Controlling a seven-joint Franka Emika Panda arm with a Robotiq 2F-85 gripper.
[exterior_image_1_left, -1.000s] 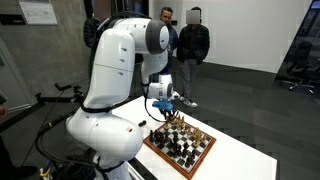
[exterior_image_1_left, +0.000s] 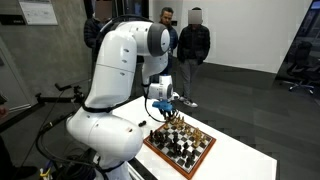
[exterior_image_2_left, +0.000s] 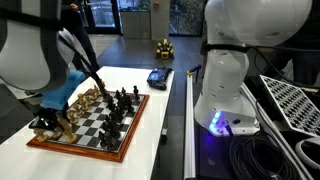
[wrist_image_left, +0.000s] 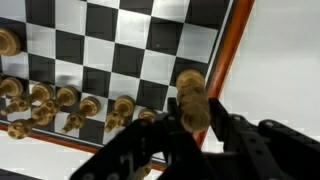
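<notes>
A brown-edged chessboard (exterior_image_2_left: 112, 140) lies on the white table. In the wrist view a gold chess piece (wrist_image_left: 193, 100) stands near the board's wooden edge, its lower end among the dark fingers. My gripper is shut on this piece. From the side, the gripper is low over the board's near-left corner, with a gold piece (exterior_image_2_left: 68, 133) just under it. The fingertips are small and partly hidden there. Whether the piece's base touches the board cannot be told.
Several gold pieces (wrist_image_left: 42, 93) crowd the left of the wrist view. Black pieces (exterior_image_2_left: 112, 125) fill the board's other side. Bare white table (exterior_image_1_left: 235, 150) lies right of the board. Three people stand behind the table.
</notes>
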